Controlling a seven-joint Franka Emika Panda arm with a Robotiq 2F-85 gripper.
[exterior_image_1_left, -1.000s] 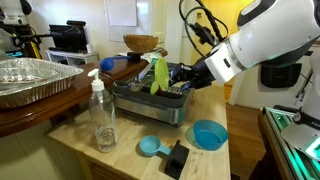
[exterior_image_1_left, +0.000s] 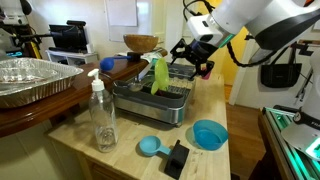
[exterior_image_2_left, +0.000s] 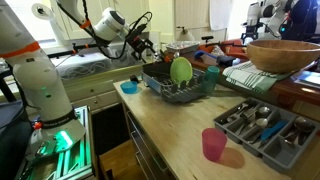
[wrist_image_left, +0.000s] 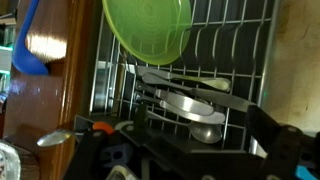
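My gripper (exterior_image_1_left: 182, 48) hangs above the dish rack (exterior_image_1_left: 175, 108), its fingers apart. In the wrist view the two dark fingers (wrist_image_left: 268, 135) frame the lower part of the picture, and nothing shows held in the gripper. Below it, inside the wire rack, lie several pieces of silver cutlery (wrist_image_left: 190, 104), among them a spoon (wrist_image_left: 206, 132). A green plate (wrist_image_left: 148, 22) leans in the same rack; exterior view 2 shows the green plate (exterior_image_2_left: 181, 70) standing on edge. Of the cutlery, a silver spoon beside the green plate shows from outside.
On the counter near the rack are a blue bowl (exterior_image_1_left: 210, 135), a blue scoop (exterior_image_1_left: 152, 146), a black object (exterior_image_1_left: 176, 160) and a clear pump bottle (exterior_image_1_left: 102, 118). A pink cup (exterior_image_2_left: 213, 144) and a grey cutlery tray (exterior_image_2_left: 265, 128) sit farther along; the counter between is clear.
My gripper has risen out of the rack and now hangs above it; about a second ago it was down at the rack beside the green plate. The counter items have not moved.
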